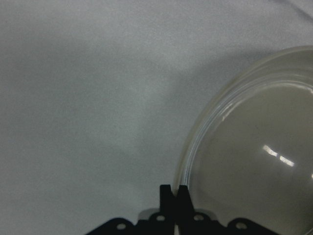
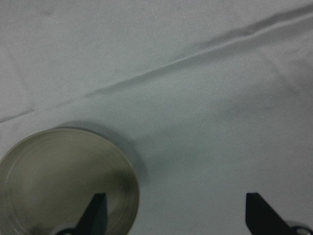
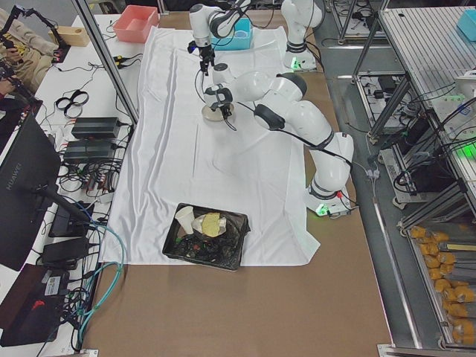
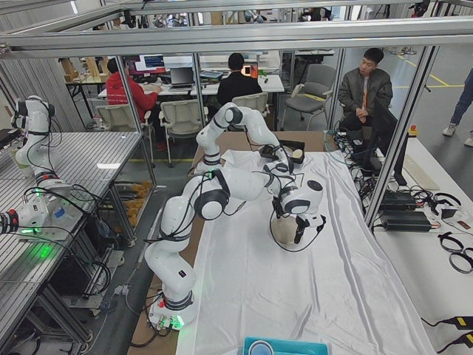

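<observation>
A beige round bowl (image 1: 254,147) sits on the white cloth; my left gripper is shut on its rim. In the right wrist view the round bowl (image 2: 63,176) lies at lower left, with my right gripper open above and beside it, nothing between its fingers. In both camera views the arms partly hide the bowl (image 3: 210,113).
A black lined bin (image 3: 178,249) with a cup and other items stands at the near end in the camera left view, a blue tray (image 4: 288,347) at the other. The white cloth (image 3: 171,163) between is mostly clear.
</observation>
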